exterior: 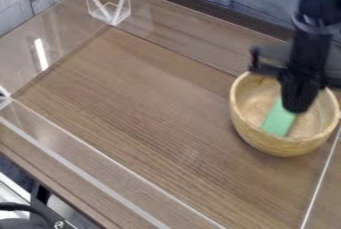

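A wooden bowl (pixel 250 131) sits on the right side of the table, with a green object (pixel 280 118) lying inside it. My black gripper (pixel 288 69) hangs above the back of the bowl at the top right. Its fingertips are blurred and partly cut against the bowl's rim, so whether it is open or shut is hard to make out.
The brown wooden table (pixel 127 104) is clear across its middle and left. Small clear plastic brackets (pixel 110 6) stand at the back left. The table's left edge runs diagonally past a grey surface.
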